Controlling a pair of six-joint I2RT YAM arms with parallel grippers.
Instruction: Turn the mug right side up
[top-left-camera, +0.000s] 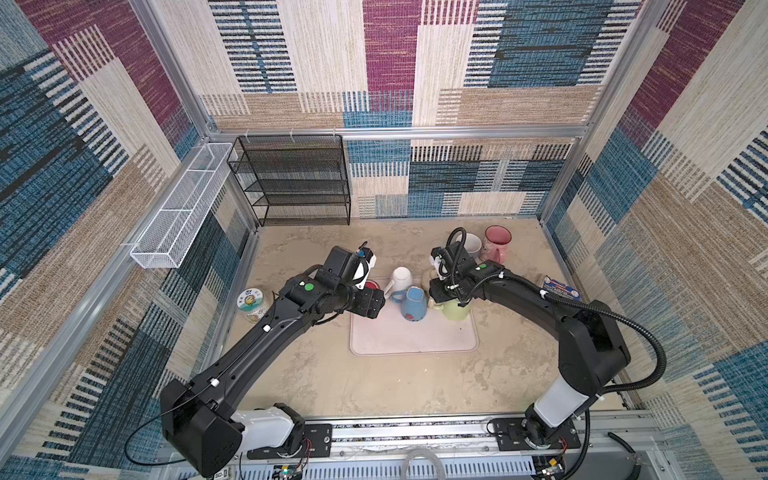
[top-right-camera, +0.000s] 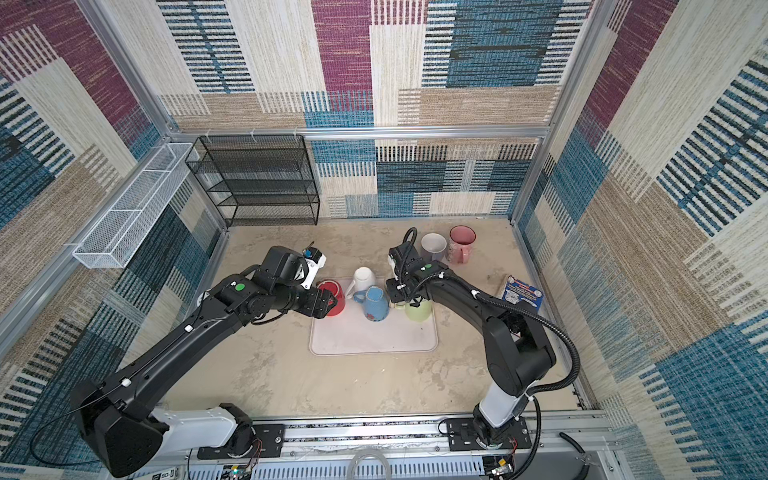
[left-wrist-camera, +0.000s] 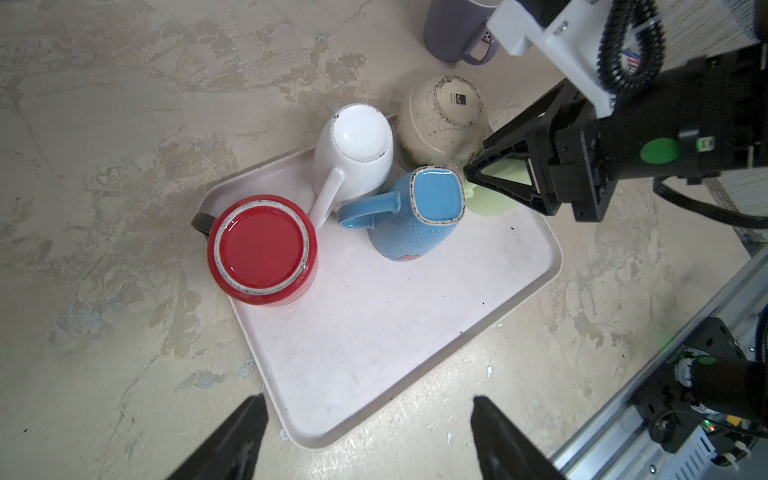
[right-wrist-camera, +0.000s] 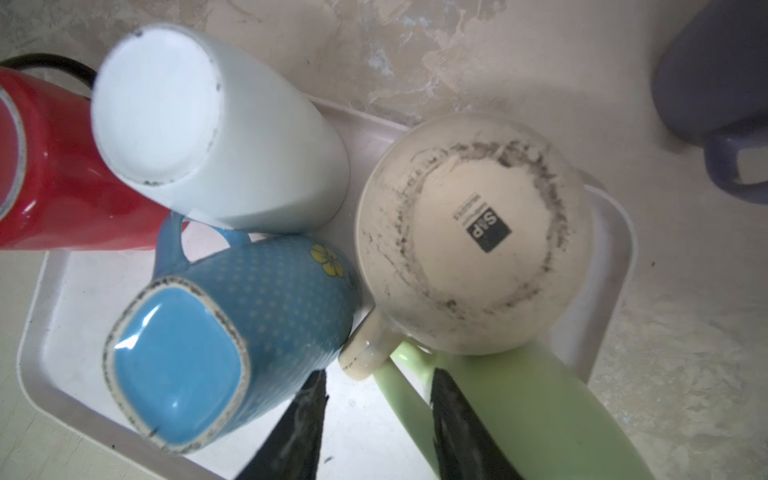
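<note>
Several mugs stand upside down on a pale pink tray (left-wrist-camera: 384, 352): a red mug (left-wrist-camera: 262, 246), a white mug (left-wrist-camera: 361, 136), a blue mug (left-wrist-camera: 436, 200), a cream mug (right-wrist-camera: 480, 232) and a green mug (right-wrist-camera: 536, 408). My right gripper is part open, its fingers (right-wrist-camera: 296, 432) above the tray near the handles of the cream and green mugs; I see nothing held. Above the tray's left side, by the red mug, my left gripper is part open too, its fingers (left-wrist-camera: 232, 440) apart with only tray and table showing between them.
Behind the tray, a purple-grey mug (left-wrist-camera: 456, 28) and a pink mug (top-right-camera: 461, 240) stand upright. A black wire rack (top-left-camera: 292, 180) is at the back left, a blue box (top-right-camera: 520, 293) at the right. The tray's front half is clear.
</note>
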